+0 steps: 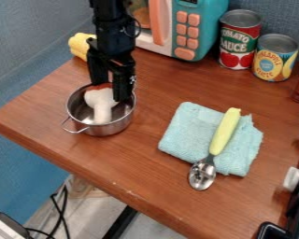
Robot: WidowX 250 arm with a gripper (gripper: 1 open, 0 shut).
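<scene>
My black gripper (111, 79) is lowered over the back right of a steel pot (120, 116) on the wooden table. A white object (101, 110), shaped like a drumstick or mallet, sits in the pot, its upper end partly behind my fingers. Whether the fingers touch it or are open or shut is hard to tell.
A yellow object (79, 43) is behind my arm. A teal microwave (187, 35) and two cans (238, 43) stand at the back. A spoon (205, 166) lies on a folded cloth (181, 135) to the right. Dark appliances line the right edge.
</scene>
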